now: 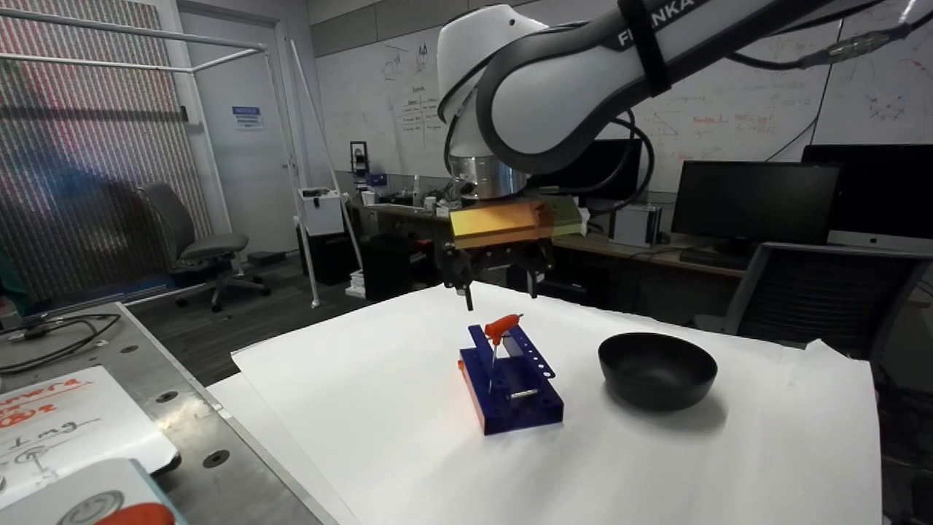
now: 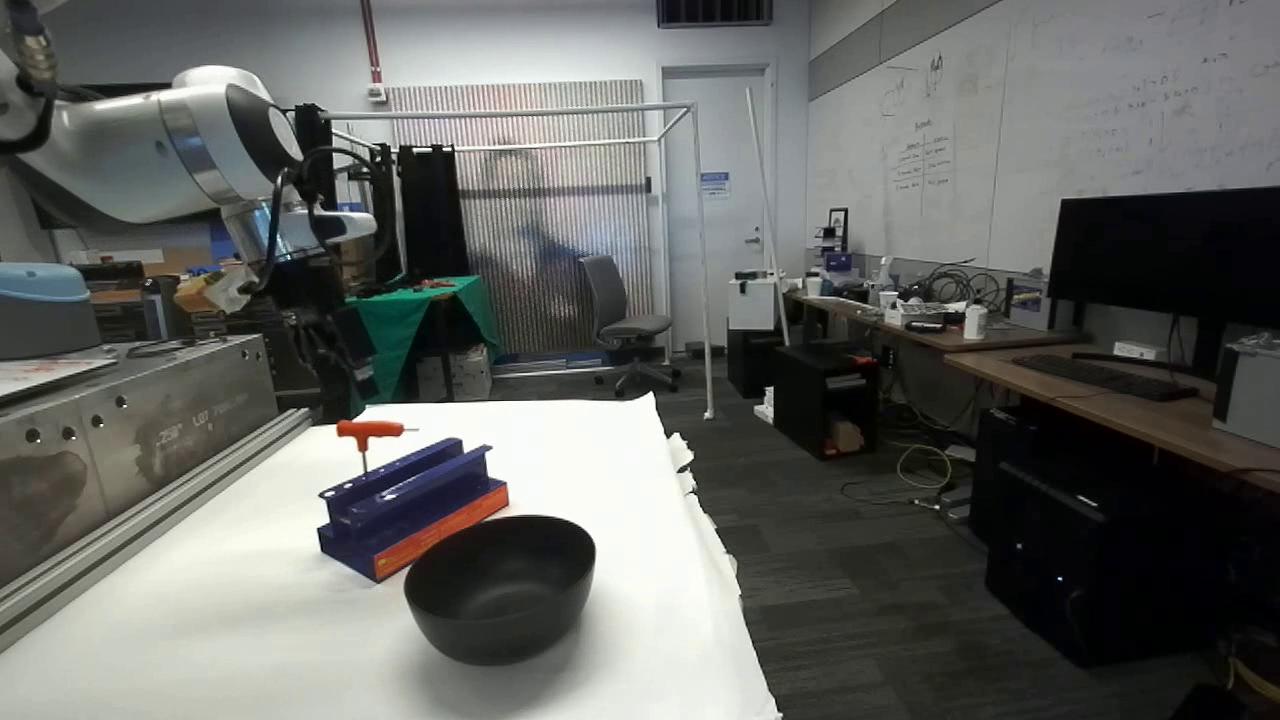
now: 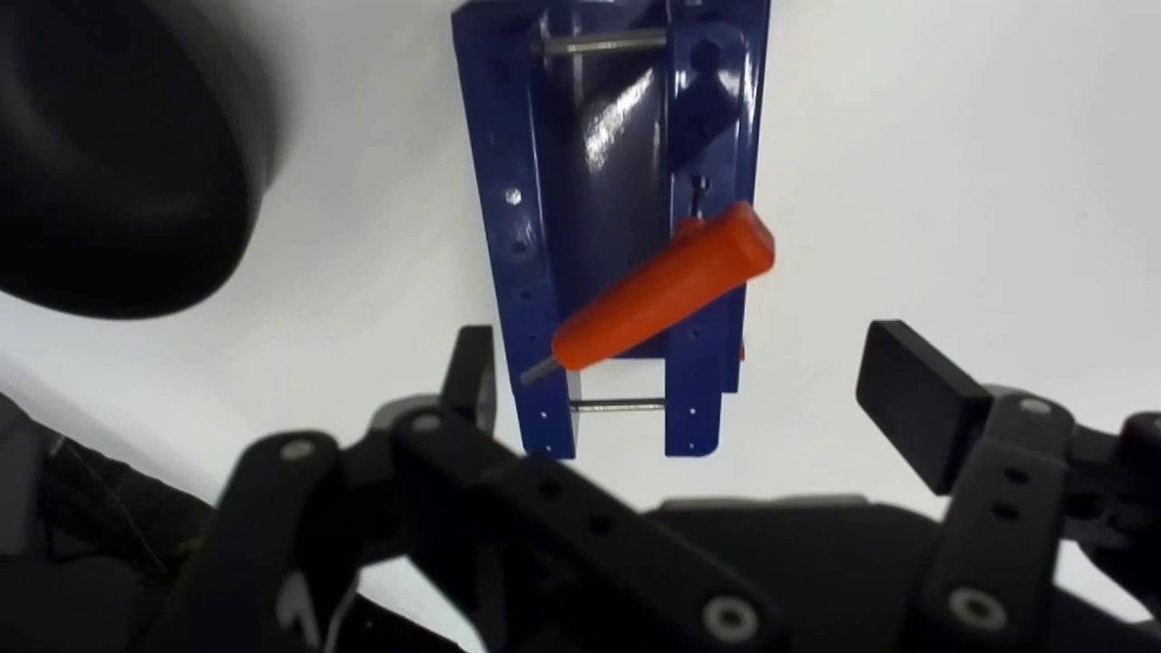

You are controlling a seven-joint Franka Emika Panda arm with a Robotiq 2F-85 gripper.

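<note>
A T-handle tool with a red grip (image 1: 502, 329) stands upright in a blue metal rack (image 1: 516, 407), its shaft passing into a hole along one rail. From above, the red handle (image 3: 664, 292) lies slantwise across the rack's two rails (image 3: 702, 326). My gripper (image 1: 501, 299) hangs above and behind the rack, clear of it. In the wrist view its fingers (image 3: 920, 403) are spread wide with nothing held between them. A black bowl (image 2: 501, 588) rests on the table beside the rack, its visible inside empty.
White paper covers the table (image 1: 367, 394), with open room around the rack and bowl. A metal bench (image 2: 144, 420) runs along one side of the table. A chair (image 1: 831, 297) and monitors stand beyond.
</note>
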